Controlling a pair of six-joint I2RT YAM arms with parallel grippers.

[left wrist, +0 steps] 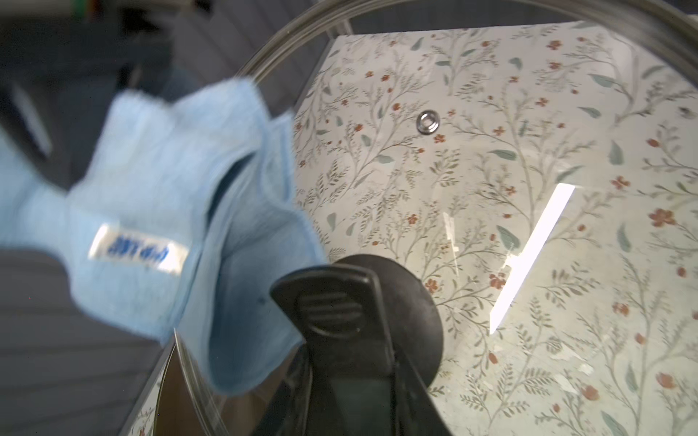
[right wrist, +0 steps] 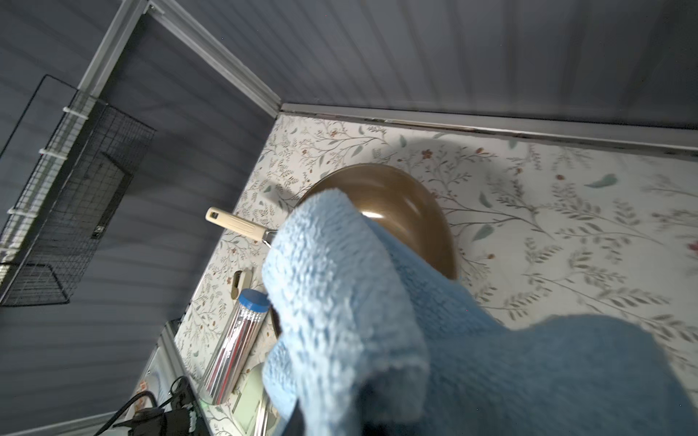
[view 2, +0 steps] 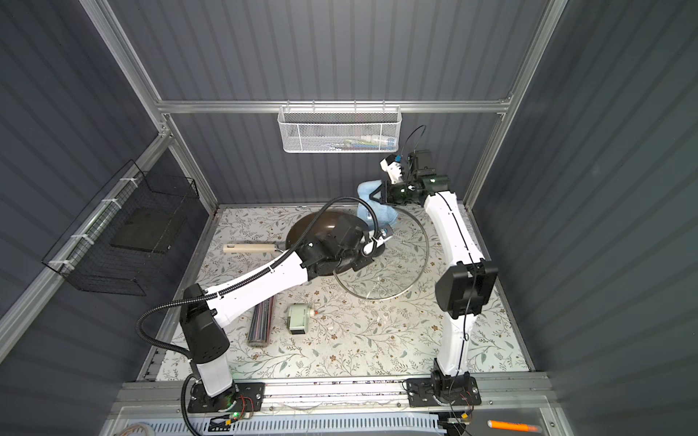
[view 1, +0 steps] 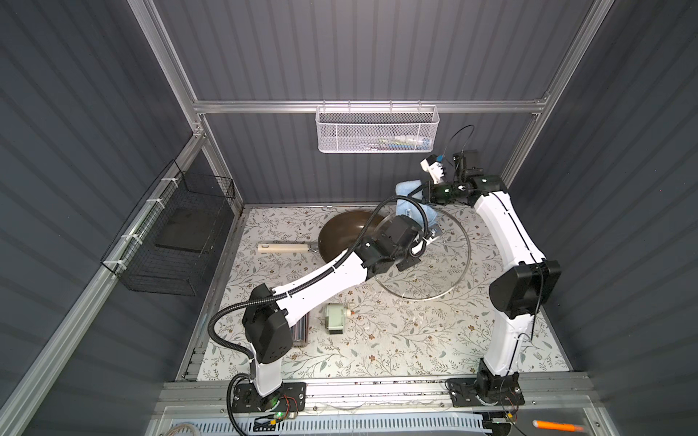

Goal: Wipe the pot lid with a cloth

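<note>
The clear glass pot lid (view 1: 436, 277) with its thin metal rim is held tilted above the table, right of the pan. My left gripper (view 1: 421, 247) is around its black handle; the handle stands on a round black base in the left wrist view. The light blue cloth (view 1: 408, 190) hangs from my right gripper (view 1: 426, 192), which is shut on it at the lid's far edge. In the right wrist view, the cloth (right wrist: 349, 305) covers the fingers. Whether cloth and glass touch is hard to tell.
A brown pan (view 1: 338, 236) with a pale handle (view 1: 283, 247) lies behind the left forearm. A green box (view 1: 335, 318) and a pencil tube (view 2: 260, 323) lie nearer the front. A white mesh basket (view 1: 378, 134) hangs on the back wall. The front right table is clear.
</note>
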